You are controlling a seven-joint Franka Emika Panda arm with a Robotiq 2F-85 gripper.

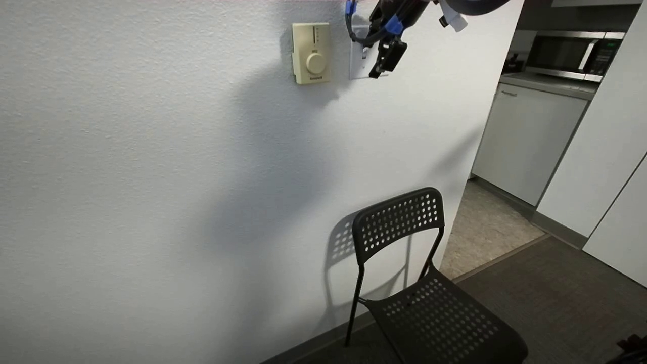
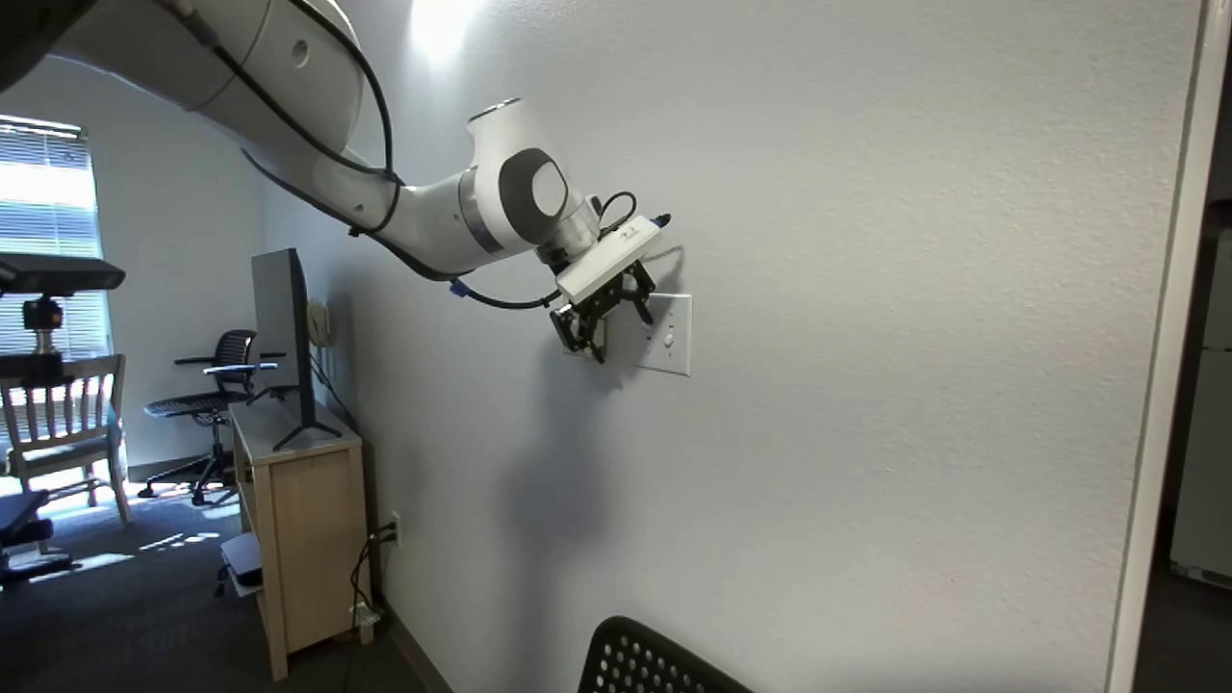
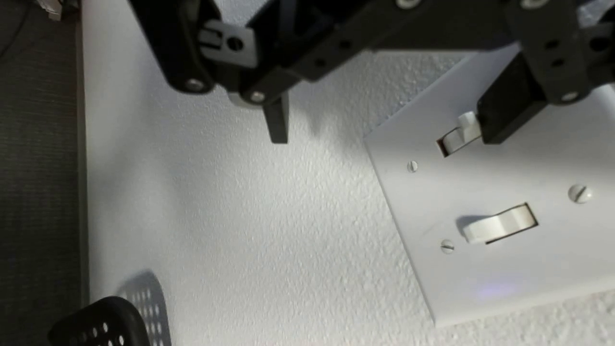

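A white double switch plate (image 3: 553, 253) fills the right of the wrist view. Its upper toggle (image 3: 465, 128) tips right, up against or very close to my right-hand black finger (image 3: 511, 106); contact cannot be made out for certain. The lower toggle (image 3: 498, 224) tips the opposite way and stands clear of the fingers. My gripper is open, its other finger (image 3: 278, 124) over bare wall left of the plate. From the side, the gripper (image 2: 624, 337) reaches the wall at the plate (image 2: 672, 335), covering part of it.
A beige thermostat (image 1: 311, 53) is mounted just left of the plate. Below stands a black perforated chair (image 1: 400, 221) against the wall. A cabinet with a monitor (image 2: 281, 335) is farther left; the wall between has an outlet with cords plugged in.
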